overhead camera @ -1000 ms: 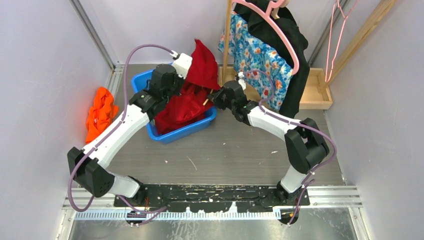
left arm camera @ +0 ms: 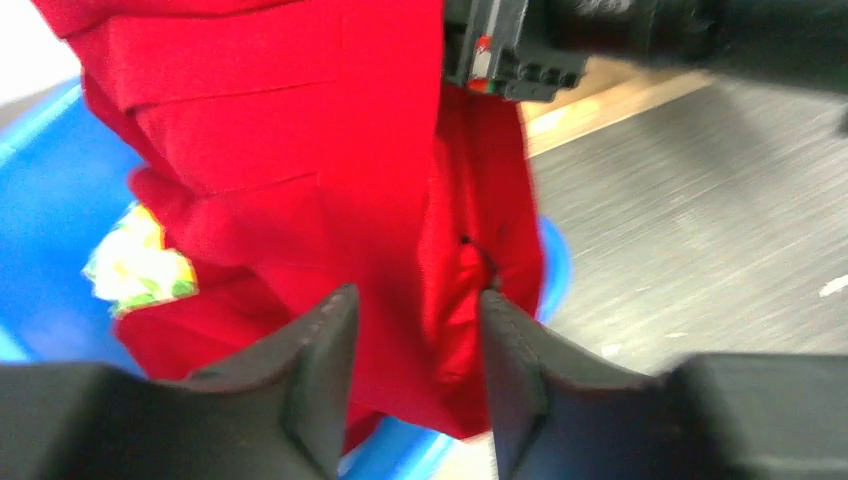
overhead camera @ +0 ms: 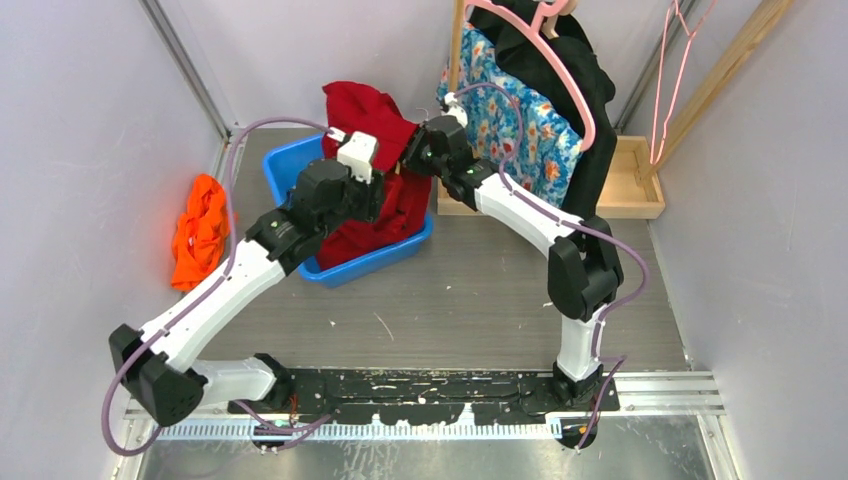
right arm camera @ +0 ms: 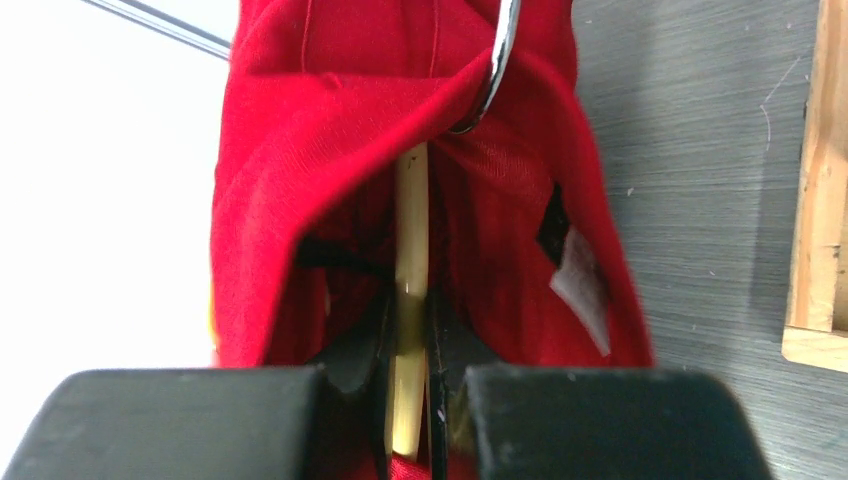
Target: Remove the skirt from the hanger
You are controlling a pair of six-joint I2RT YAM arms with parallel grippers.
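Observation:
The red skirt (overhead camera: 370, 110) is lifted over the blue bin (overhead camera: 370, 268), its folds filling both wrist views. A pale wooden hanger bar (right arm camera: 411, 210) runs inside it, with a metal piece (right arm camera: 497, 62) near the top. My right gripper (overhead camera: 412, 158) has its fingers closed round the wooden bar. My left gripper is open, fingers apart in front of the hanging red cloth. A small patterned yellow item (left arm camera: 140, 255) shows in the bin behind the skirt.
A rack at back right holds floral and black garments (overhead camera: 520, 130) and a pink hanger (overhead camera: 570, 80), above a wooden tray (overhead camera: 630, 205). An orange cloth (overhead camera: 197, 230) lies left. The front floor is clear.
My right arm has moved back and left, raising the red skirt and hanger. My left gripper has shifted slightly toward the front and right.

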